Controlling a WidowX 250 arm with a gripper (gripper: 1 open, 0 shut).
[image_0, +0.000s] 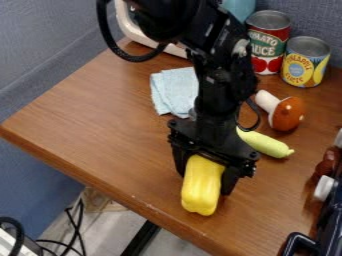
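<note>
My black gripper (214, 172) is low over the middle of the wooden table (94, 120), shut on a yellow toy bell pepper. The bell pepper points toward the front edge of the table. Its far end is hidden inside the gripper.
A pale yellow long vegetable (267, 143) lies just right of the gripper, with a mushroom (285, 114) behind it. A cloth (171, 92) and two cans (267, 45) stand at the back. Bottles and dark items crowd the right edge. The left table is clear.
</note>
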